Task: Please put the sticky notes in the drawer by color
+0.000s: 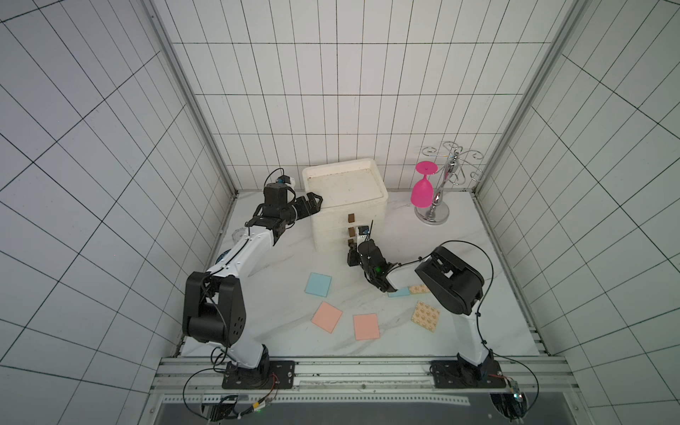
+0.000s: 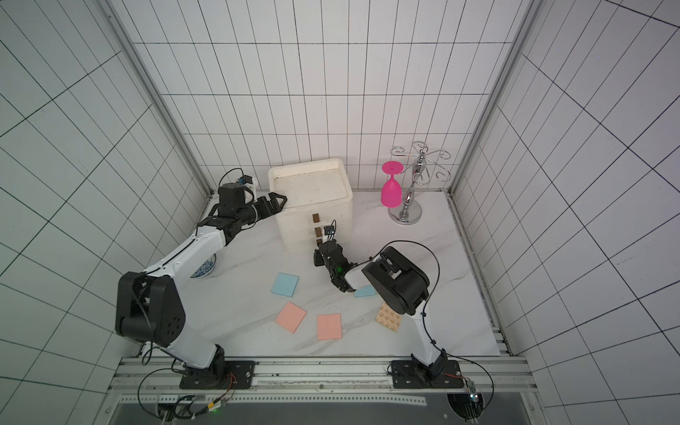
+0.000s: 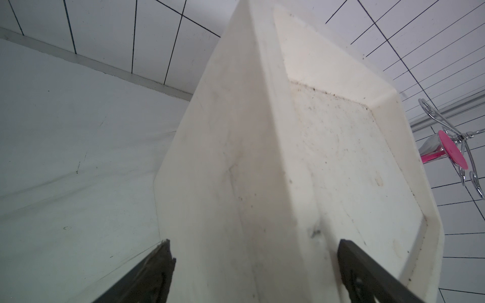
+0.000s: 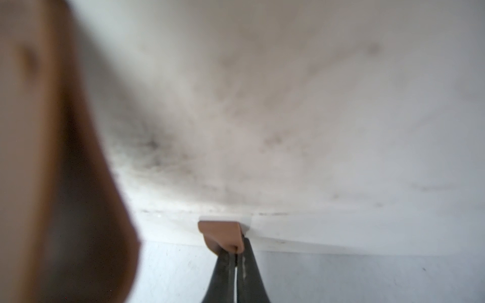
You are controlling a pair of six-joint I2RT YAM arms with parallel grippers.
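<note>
The white drawer cabinet stands at the back, with brown tabs down its front. At its left side my left gripper is open, its fingers spread around the upper left edge. My right gripper is shut at the lowest brown tab; the tab touches its fingertips, but whether it is pinched I cannot tell. Blue notes lie on the table, the second partly under the right arm. Two pink notes, lie nearer the front. The drawers' insides are hidden.
A metal stand holding a pink goblet is at the back right. Tan studded blocks lie by the right arm. Beside the left arm sits a patterned bowl. The front middle of the table has open room around the notes.
</note>
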